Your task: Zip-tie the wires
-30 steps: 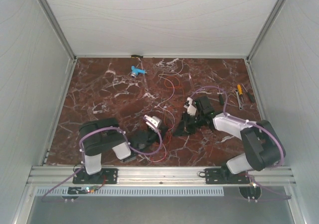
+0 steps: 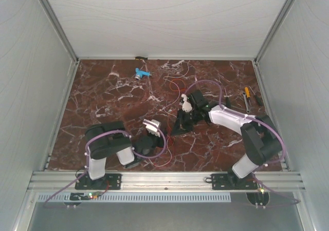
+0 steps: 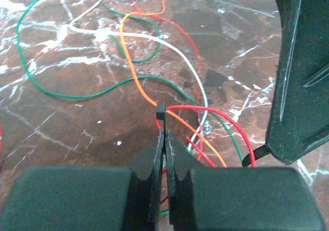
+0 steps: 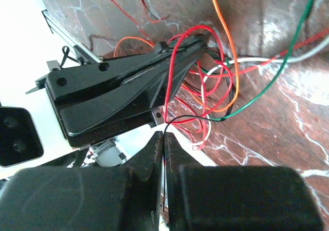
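A black zip tie shows in both wrist views. Its small block-like end stands up from the fingertips of my left gripper, which is shut on it. In the right wrist view, the tie's thin black strip curves among the wires and runs down between the tips of my right gripper, shut on it. Red, orange, green and white wires bunch there; the orange wire crosses the bundle. Whether the strip fully encircles them I cannot tell. From above, the left gripper faces the right gripper closely.
A red wire arches close by the left fingertips. At the table's back lies a blue object; an orange-handled tool and other tools lie far right. Table left of the wires is clear.
My right gripper has moved left, toward the left one.
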